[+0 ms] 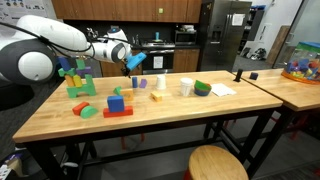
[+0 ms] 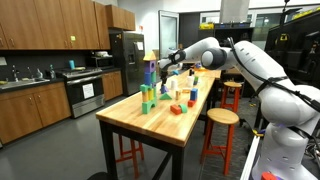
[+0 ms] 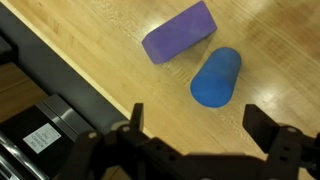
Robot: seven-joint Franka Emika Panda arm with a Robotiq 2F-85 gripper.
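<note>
My gripper is open, its two dark fingers wide apart with nothing between them. Ahead of the fingers in the wrist view, a blue cylinder (image 3: 216, 77) rests on the wooden table. Beside it lies a purple block (image 3: 179, 32), close but apart. Exterior view 1 has the gripper (image 1: 128, 71) low over the far side of the table, near the small blue cylinder (image 1: 135, 82) and the purple block (image 1: 143, 83). How high the fingertips are above the table is hard to tell.
A tower of coloured blocks (image 1: 79, 80) stands at the table's left. Nearer the front are a blue block (image 1: 116, 104) and a red block (image 1: 118, 113). To the right sit a yellow block (image 1: 157, 96), a white cup (image 1: 186, 87) and a green bowl (image 1: 202, 89). The front-right tabletop is clear.
</note>
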